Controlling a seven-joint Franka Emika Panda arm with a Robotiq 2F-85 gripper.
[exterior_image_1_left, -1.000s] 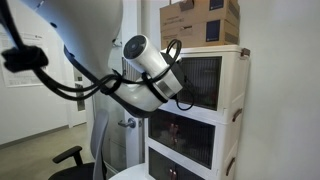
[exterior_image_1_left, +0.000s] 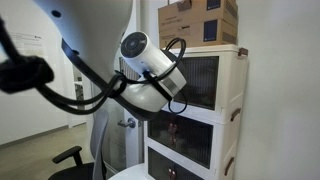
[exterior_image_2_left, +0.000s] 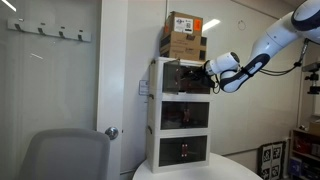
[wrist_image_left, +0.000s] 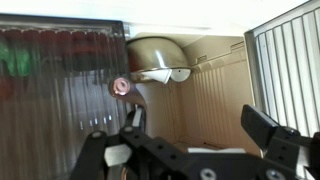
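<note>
A white cabinet (exterior_image_2_left: 155, 125) has three tiers of dark ribbed doors. At its top tier, in the wrist view, the left door (wrist_image_left: 60, 100) covers its half and bears a round-ended brown handle (wrist_image_left: 123, 88). A ribbed door panel (wrist_image_left: 287, 65) stands angled at the right, leaving the space between exposed. Inside sits a shiny metal bowl (wrist_image_left: 158, 52) with whitish items by its rim. My gripper is open before this gap, its left finger just below the handle; whether they touch I cannot tell. Exterior view 1 hides the fingers behind the arm.
Cardboard boxes (exterior_image_2_left: 184, 38) are stacked on the cabinet's top. An office chair (exterior_image_2_left: 67, 155) stands left of the cabinet in exterior view 2. A white table surface (exterior_image_2_left: 215, 170) lies around the cabinet's base. Cables (exterior_image_1_left: 100, 92) loop along the arm.
In exterior view 1 the arm has shifted slightly right, and its dark cable clamp at the far left sits lower. The cabinet and boxes have stayed in place.
</note>
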